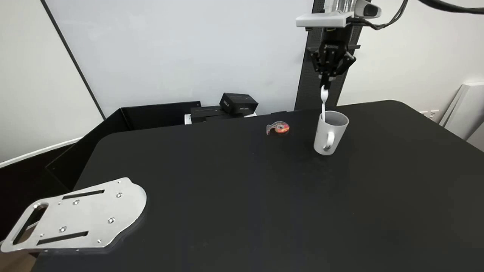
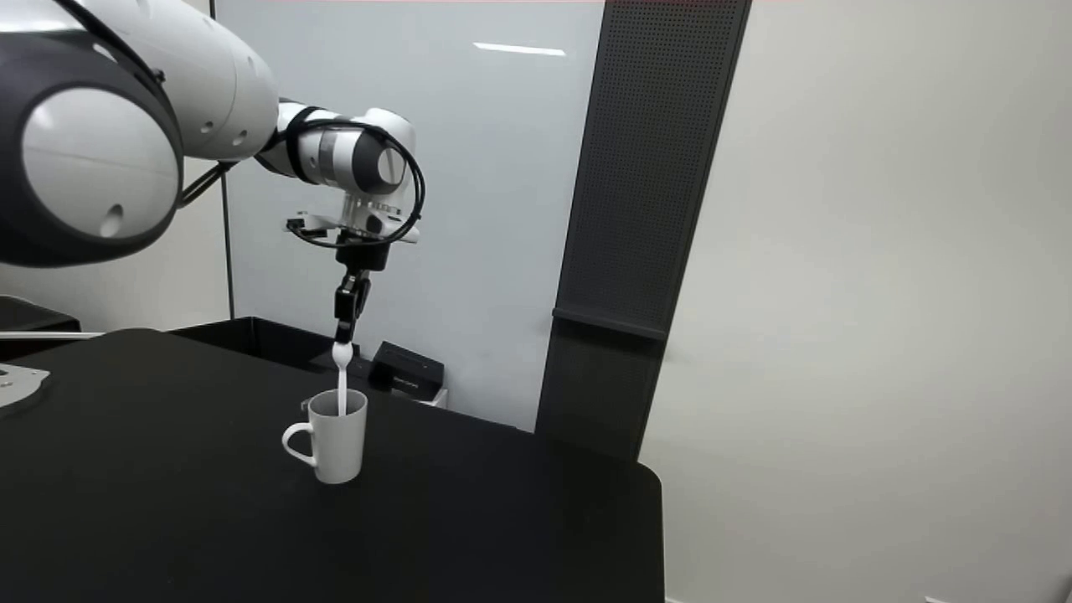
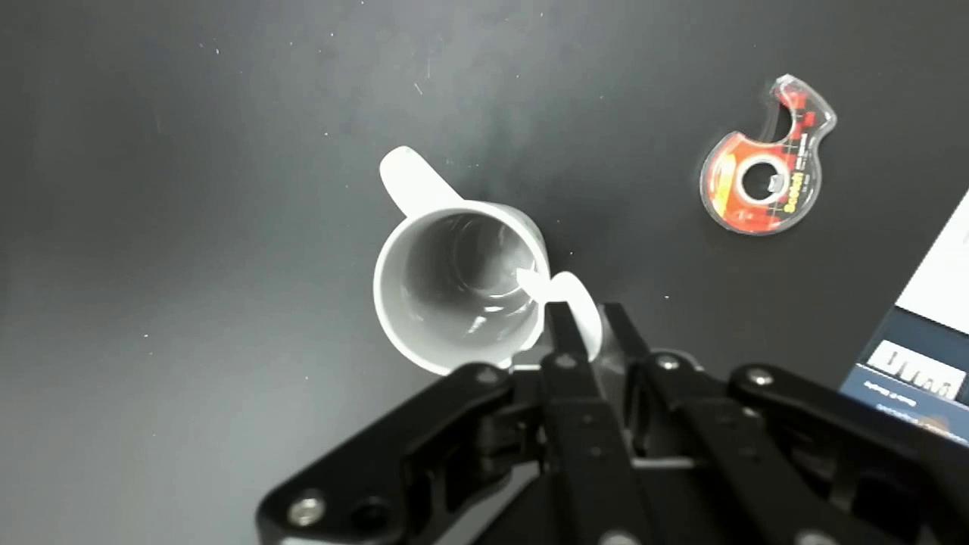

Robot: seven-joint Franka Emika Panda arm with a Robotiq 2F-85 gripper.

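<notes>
My gripper (image 1: 324, 86) points straight down, shut on the upper end of a white spoon (image 1: 324, 96). Below it a white mug (image 1: 327, 138) stands upright on the black table. The spoon hangs nearly vertical, and its lower end is inside the mug, hidden by the wall in both exterior views. From the other side, the spoon (image 2: 342, 377) crosses the opening of the mug (image 2: 338, 447). Looking down in the wrist view, the spoon (image 3: 581, 313) lies over the rim, between my fingertips and the mug's inside, which is otherwise empty.
A red tape dispenser (image 1: 279, 127) lies on the table left of the mug. A metal plate (image 1: 86, 213) is at the near left edge. Behind the table are black boxes (image 1: 238, 104) in a dark bin. The table's middle is clear.
</notes>
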